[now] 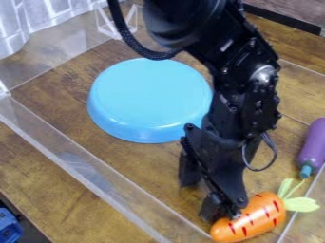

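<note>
My black gripper [219, 197] reaches down from the top of the view to the lower right of the wooden surface, its fingertips low at the left end of an orange toy carrot [254, 222] with green leaves. The fingers overlap the carrot's upper left side; whether they are open or closed around it is hard to make out.
A light blue plate [140, 95] lies upside down or flat at upper left. A purple toy eggplant [315, 144] is at the right edge. Clear plastic walls run along the left and bottom, with a blue object [8, 228] outside at lower left.
</note>
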